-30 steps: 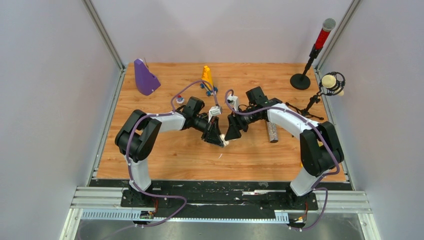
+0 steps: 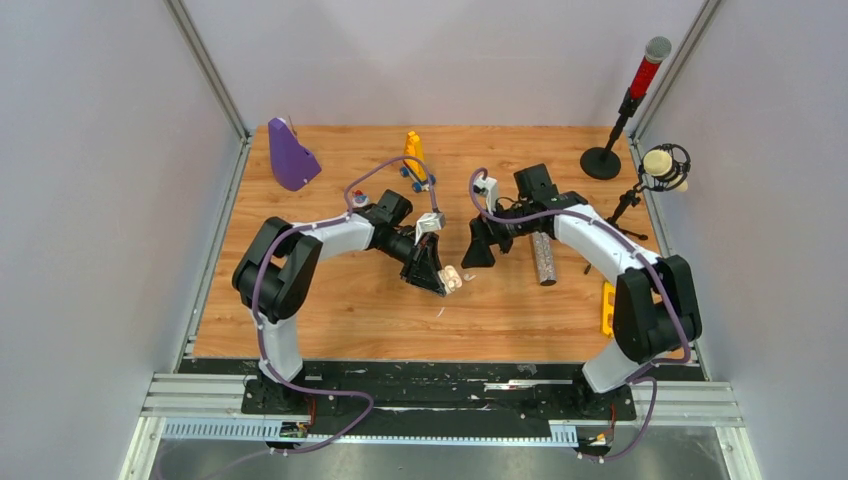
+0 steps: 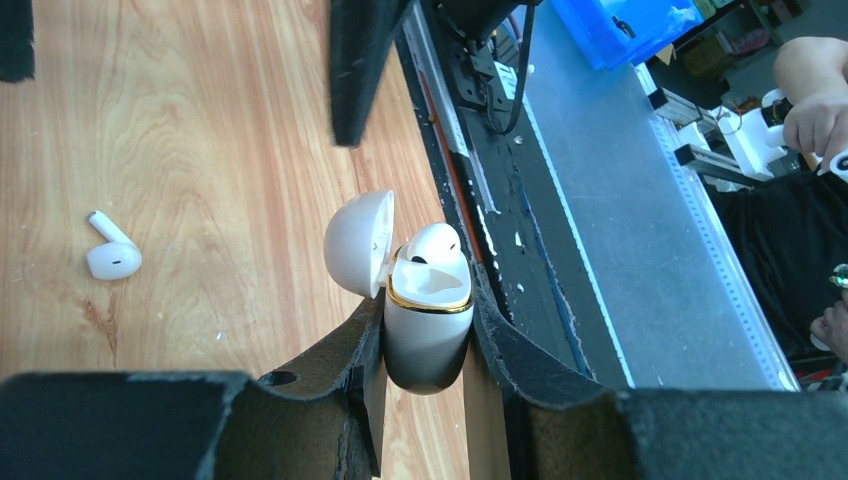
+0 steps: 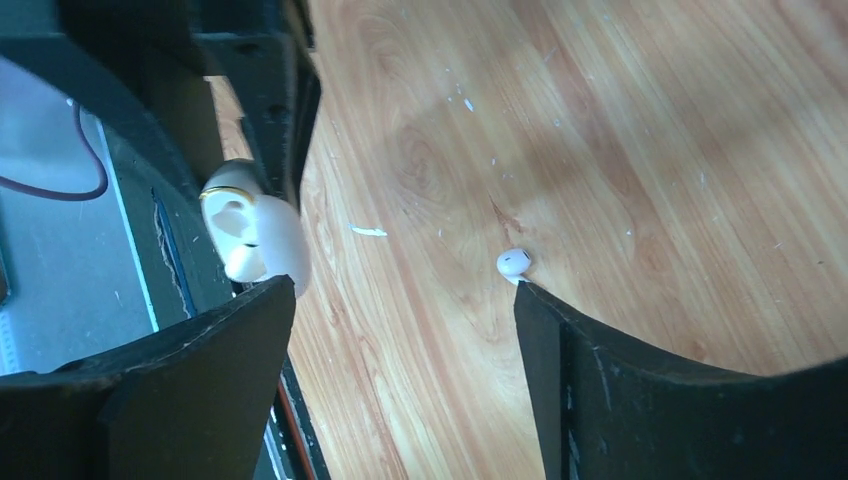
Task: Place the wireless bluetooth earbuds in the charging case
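Held upright in my left gripper, the white charging case (image 3: 427,350) has its lid (image 3: 361,243) swung open. One earbud (image 3: 436,241) sits in the case, its head showing above the rim; how deep it is seated I cannot tell. The second earbud lies loose on the wooden table, seen also in the right wrist view as a small white bud (image 4: 514,263). My right gripper stands open to the right of the case, its fingers (image 4: 545,310) apart with nothing between them.
A patterned cylinder (image 2: 544,260) lies to the right of the right gripper. A yellow toy (image 2: 416,160) and a purple block (image 2: 291,156) stand at the back, microphone stands (image 2: 601,162) at the right. The front middle of the table is bare.
My right gripper has drawn away from the case, rightward and back, uncovering the case and the loose earbud. The left arm holds nearly still.
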